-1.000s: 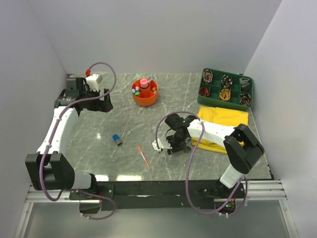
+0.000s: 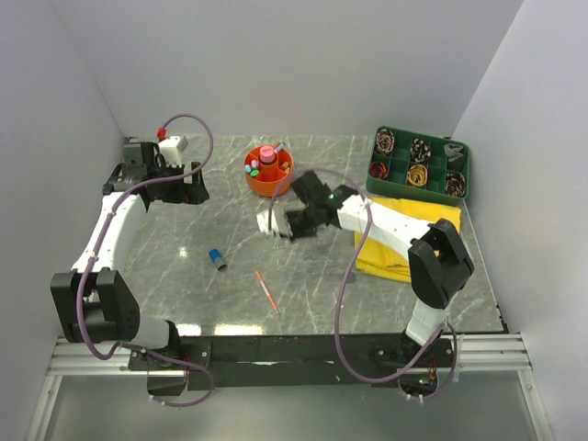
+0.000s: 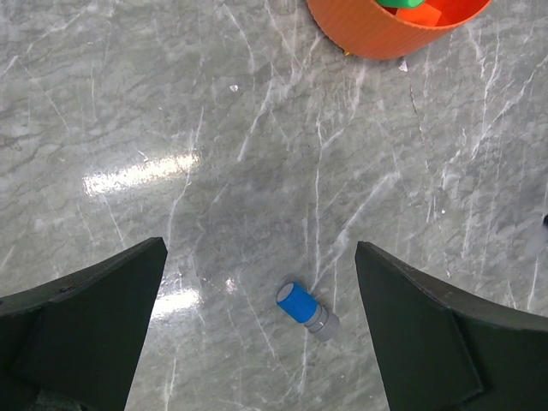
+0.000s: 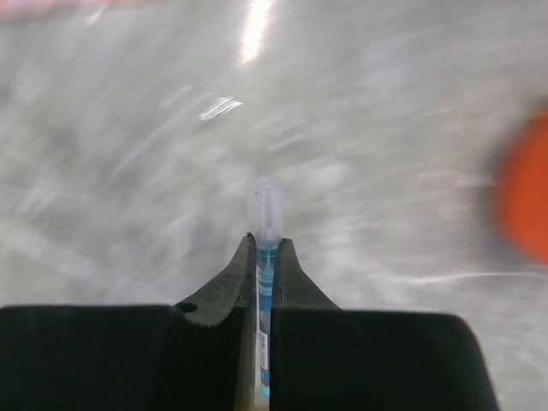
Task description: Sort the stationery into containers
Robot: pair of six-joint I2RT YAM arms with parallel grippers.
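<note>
My right gripper is shut on a blue pen with a clear cap, its capped end pointing forward between the fingers. In the top view the right arm's hand is blurred over the middle of the table, just below the orange round container, which holds several markers and a pink item. Above the table at the left, my left gripper stands open and empty. Beneath it, the short blue-and-grey cylinder lies on the marble top. An orange-red pen rests near the front centre.
A green divided tray with coiled items stands at the back right, a yellow cloth in front of it. A small pale stick lies near the front, right of centre. The left-middle tabletop is mostly bare.
The right gripper has moved up and toward the orange container, away from the cloth. The left arm has shifted only slightly.
</note>
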